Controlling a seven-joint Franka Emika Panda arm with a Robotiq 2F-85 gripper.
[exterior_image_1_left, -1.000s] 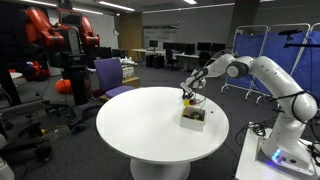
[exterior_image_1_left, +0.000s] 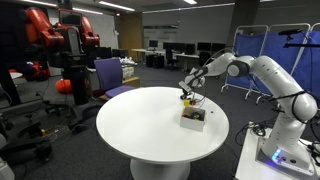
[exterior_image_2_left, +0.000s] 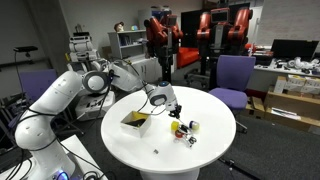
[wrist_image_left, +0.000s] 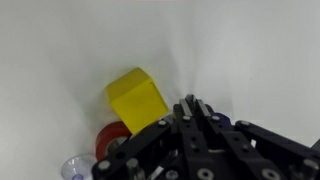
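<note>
In the wrist view my gripper is shut, its dark fingertips together. Whether anything is pinched between them is too dark to tell. A yellow block (wrist_image_left: 138, 100) lies on the white surface just left of the fingertips. Part of a dark blue thing (wrist_image_left: 222, 119) shows beside the fingers on the right. Below the block are a red round thing (wrist_image_left: 112, 136) and a pale, clear-looking round thing (wrist_image_left: 77, 166), partly cut off or covered. In exterior view 2 the gripper (exterior_image_2_left: 177, 113) is low over the table, close to the yellow thing (exterior_image_2_left: 175, 126).
An open box (exterior_image_2_left: 136, 122) with dark contents stands on the round white table (exterior_image_2_left: 110, 150), near the arm. Several small objects, including a white cup-like one (exterior_image_2_left: 194, 127), cluster by the gripper. The table's far half from the arm base is mostly clear.
</note>
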